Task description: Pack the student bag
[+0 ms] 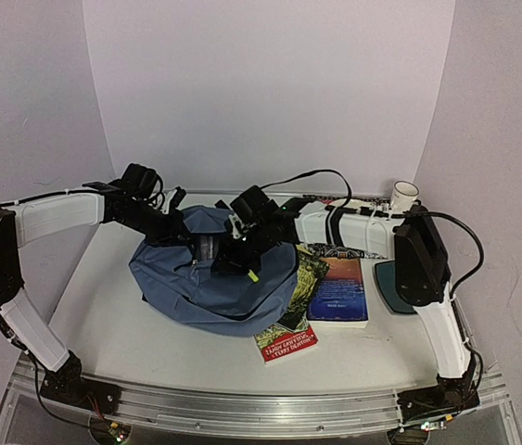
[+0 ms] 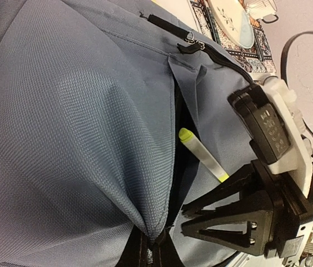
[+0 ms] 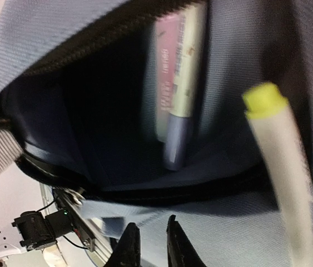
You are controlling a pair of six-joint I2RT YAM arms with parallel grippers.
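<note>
The blue-grey bag (image 1: 214, 301) lies with its pocket gaping. A pinch of its cloth (image 2: 106, 161) is gripped by my shut left gripper. A white highlighter with yellow ends (image 2: 203, 154) lies across the pocket opening, outside any fingers; its cap end is over the dark gap. In the right wrist view, the highlighter (image 3: 283, 172) is right of my right gripper, which stands parted and empty above the cloth. Inside the pocket rest a white pen with a purple-grey cap (image 3: 184, 83) and a pink item (image 3: 166, 72).
Right of the bag lie a blue book (image 1: 339, 295), a red-covered book (image 1: 286, 343) and a dark green flat item (image 1: 390, 286). A white mug (image 1: 404, 195) stands at the back right. Table left of the bag is bare.
</note>
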